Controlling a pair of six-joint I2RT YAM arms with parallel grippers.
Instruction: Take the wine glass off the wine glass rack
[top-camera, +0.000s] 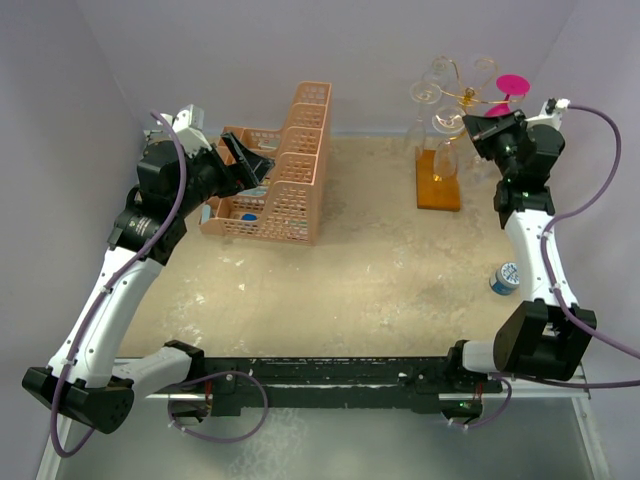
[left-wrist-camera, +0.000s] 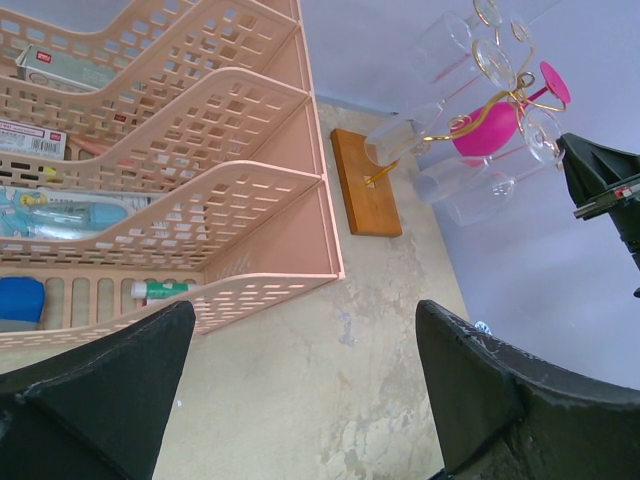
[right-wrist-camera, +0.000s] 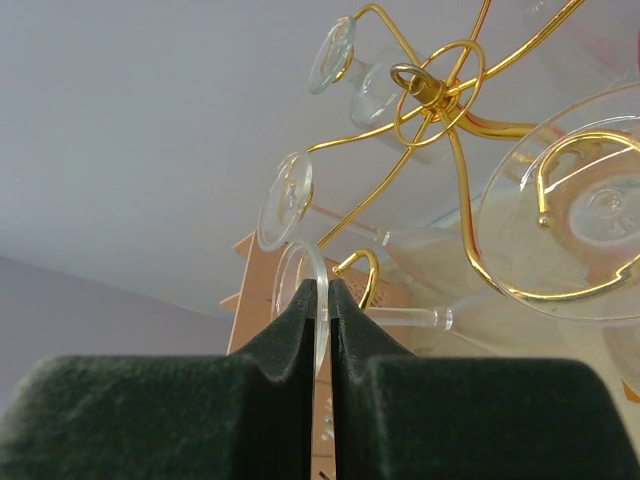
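The gold wine glass rack (top-camera: 466, 97) stands on a wooden base (top-camera: 438, 195) at the back right, hung with clear glasses and a pink one (top-camera: 512, 84). My right gripper is shut on the foot of a clear wine glass (right-wrist-camera: 310, 262) beside a gold hook; the stem runs off to the right behind the fingertips. My left gripper (top-camera: 255, 170) is open over the pink organizer, its fingers framing bare table in the left wrist view.
The pink organizer (top-camera: 309, 210) with boxes and tubes stands left of centre. A small blue jar (top-camera: 505, 280) sits at the right. The table's middle is clear. Walls are close behind the rack.
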